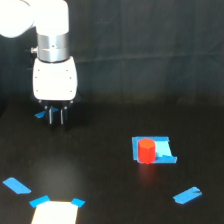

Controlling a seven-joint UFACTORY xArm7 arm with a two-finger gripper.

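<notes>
A small red object (147, 151) with a rounded outline stands on a light patch framed by blue tape (151, 139), right of the middle in the camera view. My gripper (56, 118) hangs from the white arm at the upper left, far from the red object. Its two fingers point down with a narrow dark gap between them, and nothing shows in that gap. The fingers are small and dim against the black background.
Strips of blue tape mark the dark table at the left (16, 186) and lower right (187, 195). A bright pale square (54, 213) with blue corners lies at the bottom edge. Between arm and red object the surface looks clear.
</notes>
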